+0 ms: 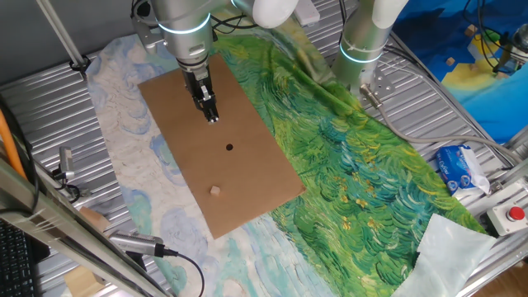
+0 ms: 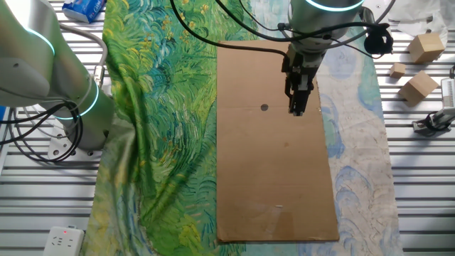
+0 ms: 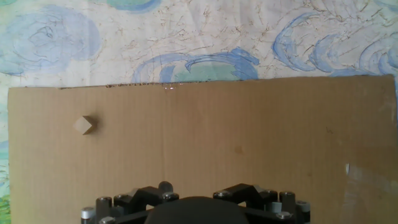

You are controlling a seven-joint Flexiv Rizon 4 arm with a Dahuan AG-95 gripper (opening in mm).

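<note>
A small light wooden cube [image 1: 214,190] rests on the brown cardboard sheet [image 1: 186,124], near one end. From the wrist, the cube [image 3: 83,125] appears at the left, one corner toward the camera's side. My gripper [image 1: 212,120] hangs over the cardboard, pointing down, well apart from the cube. In the wrist view its two black fingers [image 3: 163,195] stand spread at the bottom edge, with nothing seen between them. A black round spot [image 1: 229,147] marks the sheet between gripper and cube. In exterior view 2 the arm hides the cube.
A painted cloth [image 1: 355,190] lies under the cardboard, rucked up near a second arm [image 1: 360,58]. Several wooden blocks [image 2: 426,48] sit off the cloth at the right in exterior view 2. Black cables [image 2: 213,41] loop beside the arm. The cardboard is otherwise clear.
</note>
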